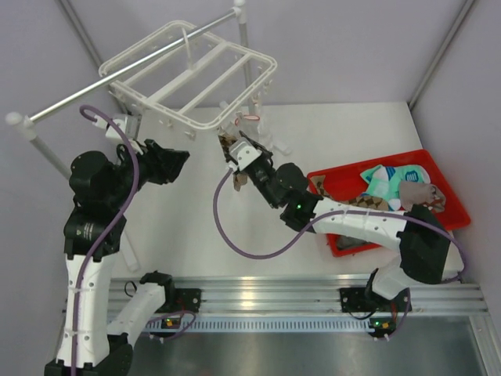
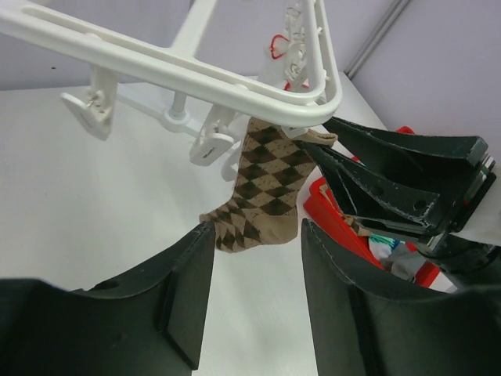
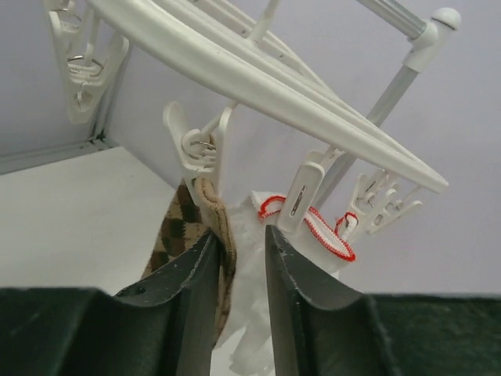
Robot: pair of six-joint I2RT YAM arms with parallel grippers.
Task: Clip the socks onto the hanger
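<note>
The brown checked sock (image 2: 270,176) hangs below the corner of the white hanger (image 1: 270,61). In the right wrist view a white clip (image 3: 205,149) grips the upper edge of this sock (image 3: 176,227). My right gripper is open just under that clip; its left finger (image 3: 196,286) lies against the sock, while the right one stands clear of it. My left gripper is open and empty, below the hanger's edge and apart from the sock. A white sock-like piece with red trim (image 3: 317,227) hangs clipped behind.
A red tray (image 1: 462,210) at the right holds several socks, among them a teal and white one (image 1: 385,184) and a grey one (image 1: 423,193). Empty clips, such as one white clip (image 2: 211,145), line the hanger. Bare white table (image 1: 196,235) lies below.
</note>
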